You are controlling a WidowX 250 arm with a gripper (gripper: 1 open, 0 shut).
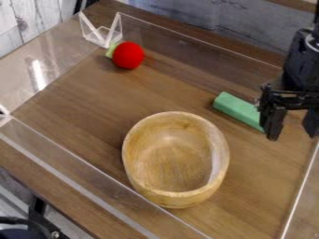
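Note:
My black gripper [288, 112] is at the right edge of the camera view, beside the green block [237, 111] and partly over its right end; whether it is open or shut is unclear. A round wooden bowl [176, 187] sits at the front centre of the wooden table. A red ball [129, 55] lies at the back left, with a light green object [111, 49] behind it and a clear plastic stand [99, 30] near the back left corner.
The middle and left of the table [88, 107] are otherwise bare wood. Clear rims run along the left and right edges.

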